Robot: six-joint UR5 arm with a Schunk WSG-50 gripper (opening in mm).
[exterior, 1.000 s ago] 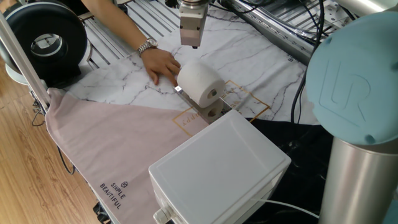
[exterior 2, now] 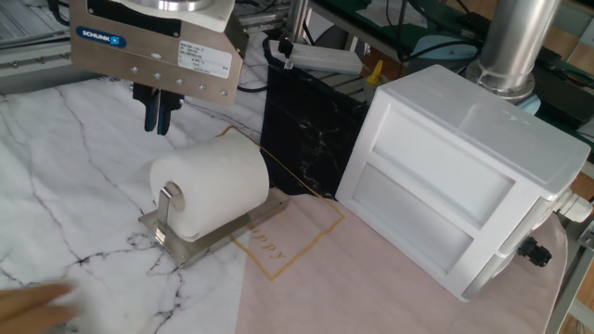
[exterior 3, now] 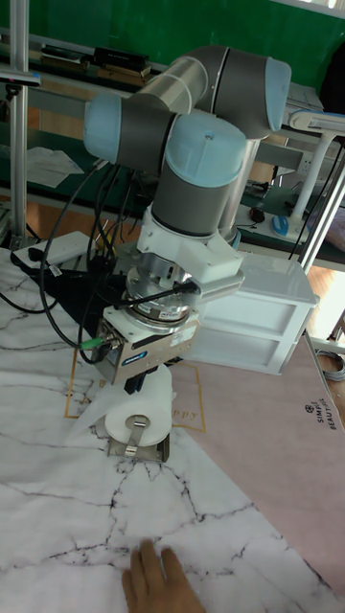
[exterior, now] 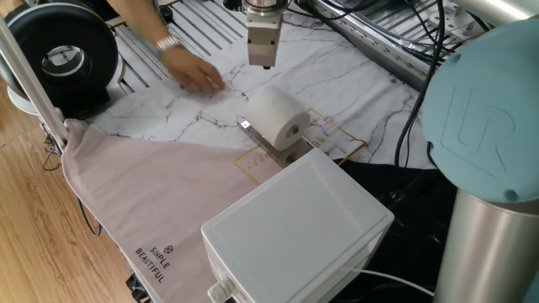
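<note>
A white paper roll [exterior 2: 213,186] rests on its side on a metal holder [exterior 2: 190,249], whose upright end tab reaches into the roll's core. In exterior view 3, a loose flap of paper hangs from the roll [exterior 3: 140,414] on its left. My gripper [exterior 2: 157,133] hangs pointing down, above and behind the roll in exterior view 2. Its dark fingers [exterior 2: 164,116] are close together, with nothing visible between them. From exterior view 1, the gripper [exterior: 267,67] appears clear of the roll [exterior: 278,116].
A person's hand [exterior: 192,71] is over the marble-patterned cloth, apart from the roll. A white drawer box [exterior: 299,223] stands close to the holder. The pink part of the cloth [exterior: 143,181] is largely clear. Black cables [exterior: 418,93] run beside my arm.
The person's hand has drawn back from beside the roll, up and left in exterior view 1. Since a second ago, the roll and my gripper have shifted slightly right.
</note>
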